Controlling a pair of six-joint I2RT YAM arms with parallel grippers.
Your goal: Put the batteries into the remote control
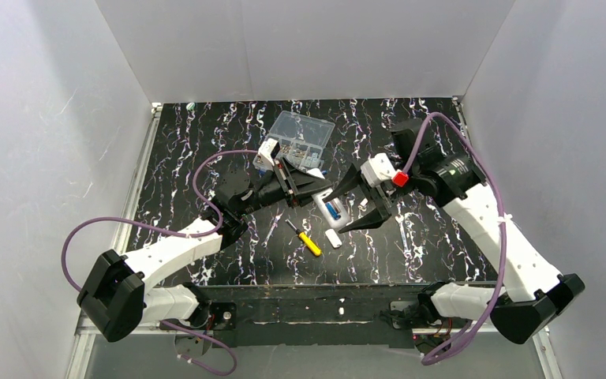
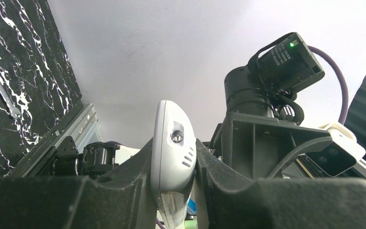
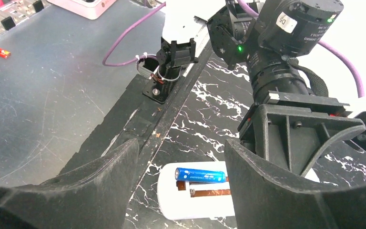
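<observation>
A white remote control is gripped at one end by my left gripper, which is shut on it. In the left wrist view the rounded end of the remote rises from between the black fingers. Its open battery compartment shows in the right wrist view. One blue battery lies along one side of it; whether it is fully seated I cannot tell. The slot beside it shows bare, brownish, with a metal contact. My right gripper is open, close to the remote, nothing between its fingers.
On the dark marbled table lie a small white piece, a yellow screwdriver and a wrench. A clear compartment box stands behind the arms. Bare table lies towards the right.
</observation>
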